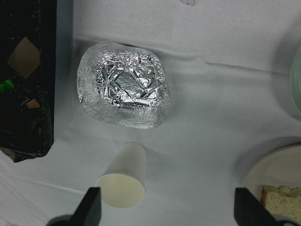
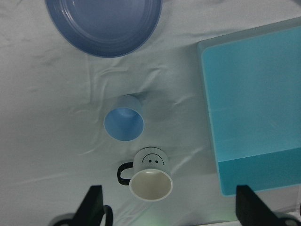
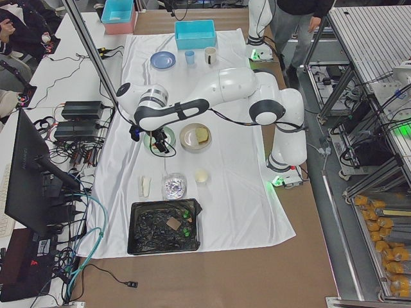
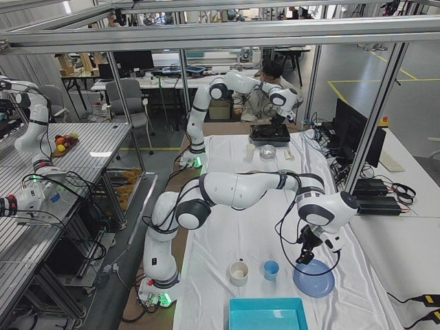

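Note:
A white paper cup (image 1: 121, 186) stands near a foil dish (image 1: 124, 84) and the black lined tray (image 1: 26, 122) with scraps in it. A plate (image 1: 261, 169) holds a slice of bread, and a green plate (image 1: 296, 82) is at the right edge. My left gripper hangs open above them, nothing between its fingers. My right gripper is open above a smiley mug (image 2: 150, 183), a blue cup (image 2: 124, 122), a blue plate (image 2: 103, 23) and a teal bin (image 2: 249, 94).
A thin white wrapped item (image 3: 144, 186) lies left of the foil dish. The white cloth (image 3: 237, 192) has free room at the right. Monitors and cables line the left side; metal frames stand on the right.

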